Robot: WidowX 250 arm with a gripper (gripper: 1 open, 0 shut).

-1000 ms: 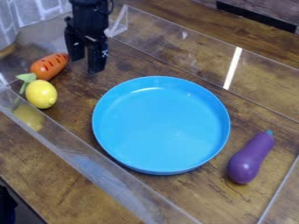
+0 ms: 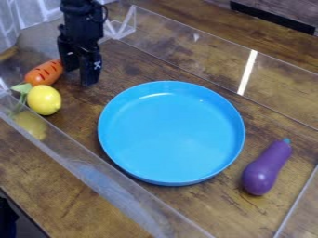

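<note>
The black gripper (image 2: pixel 78 65) hangs at the upper left of the view with its fingers open, just right of an orange carrot (image 2: pixel 45 72). A yellow lemon (image 2: pixel 43 100) lies below the carrot, near the clear wall. A large blue plate (image 2: pixel 170 132) sits in the middle, and a purple eggplant (image 2: pixel 266 168) lies at the right.
Clear low walls (image 2: pixel 118 186) border the wooden work surface. Bare wood lies behind the plate and between the plate and the eggplant.
The gripper has moved slightly left and down, closer to the carrot. The plate, lemon and eggplant look unchanged.
</note>
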